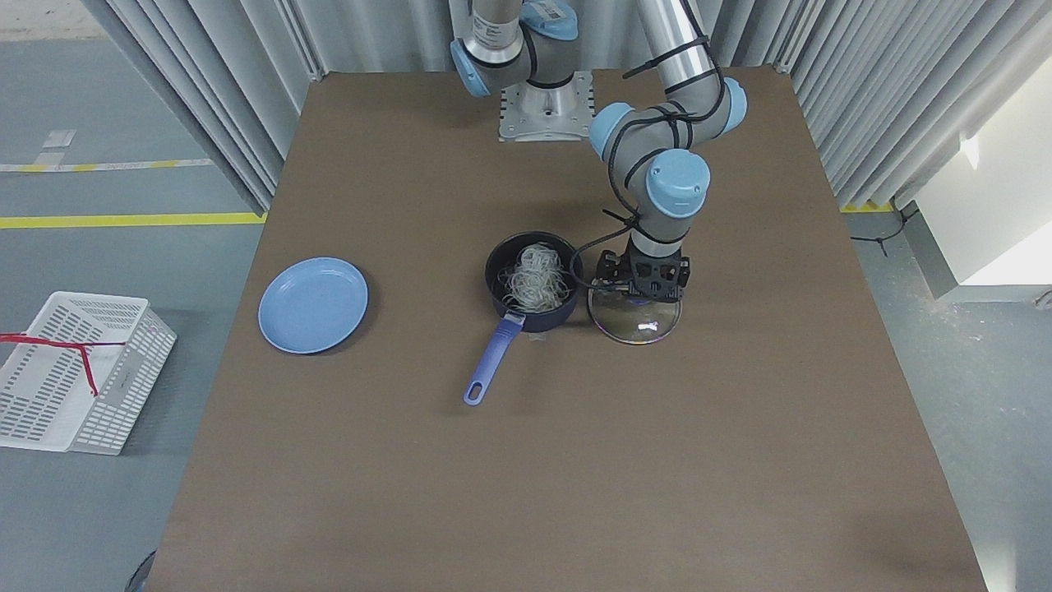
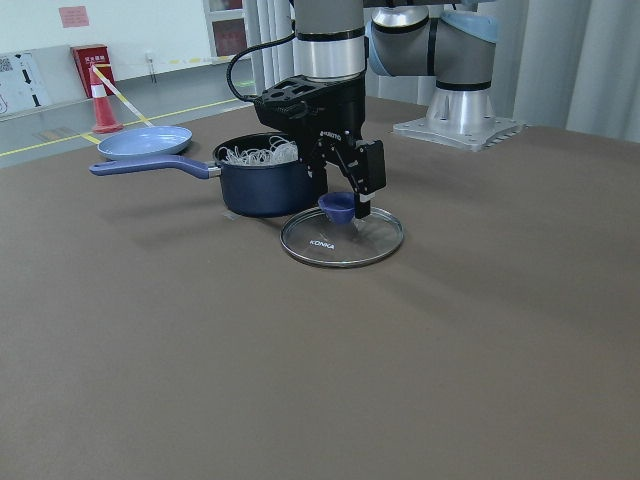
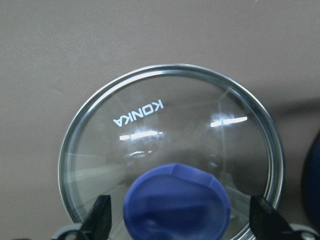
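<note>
A glass lid [image 1: 636, 327] with KONKA lettering and a blue knob [image 3: 176, 207] lies on the table beside a dark pot [image 2: 265, 190] with white noodles [image 1: 534, 276] inside and a long blue handle [image 1: 490, 363]. My gripper is down over the lid, its open fingers on either side of the knob, apparently not closed on it. In the front view the gripper housing covers the knob. A blue plate [image 1: 311, 306] sits left of the pot.
The brown table [image 1: 562, 464] is clear in front and to the right. My arm's base stands at the back edge. A white basket [image 1: 138, 385] is on the floor to the left, off the table.
</note>
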